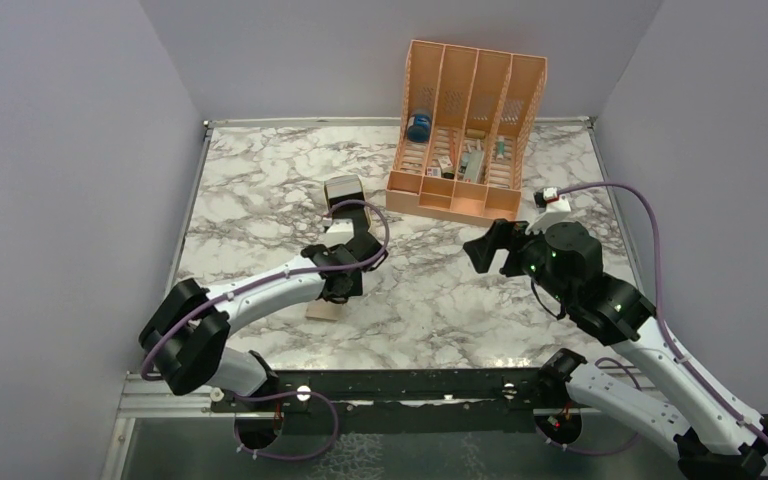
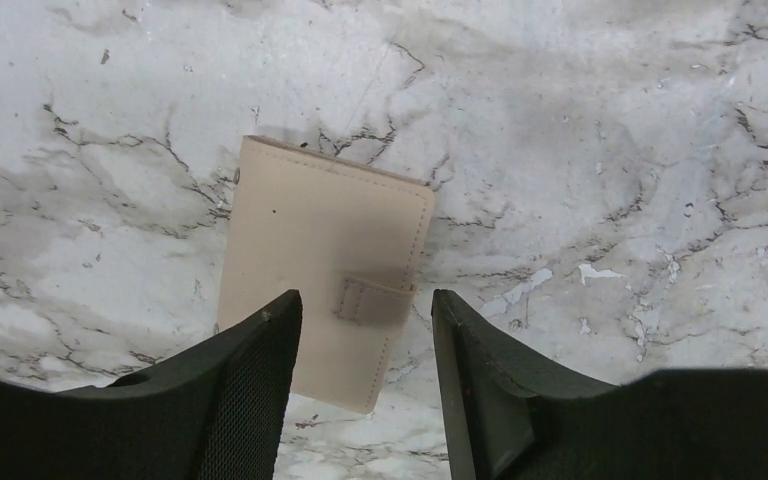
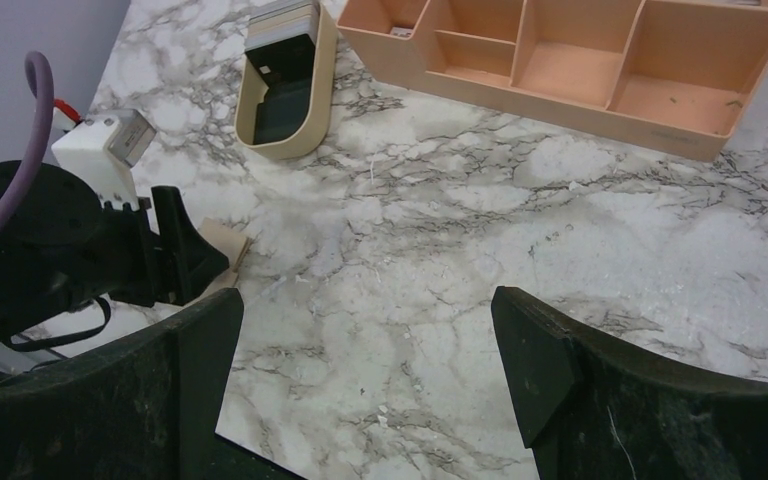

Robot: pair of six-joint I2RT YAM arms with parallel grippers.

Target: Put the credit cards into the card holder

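A beige leather card holder [image 2: 315, 230] with a small strap lies on the marble table just beneath my left gripper, whose fingers are parted over it; in the top view it [image 1: 322, 311] peeks out below the left wrist. Nothing is held between those fingers. A cream box [image 3: 316, 120] with a dark inside and grey card-like items at one end stands behind the left gripper. My right gripper hangs open over bare table on the right.
A peach multi-compartment organizer [image 1: 452, 205] with bottles and small items stands at the back right, beside the cream box. The middle and front right of the table [image 1: 430, 310] are clear. Grey walls border the sides and back.
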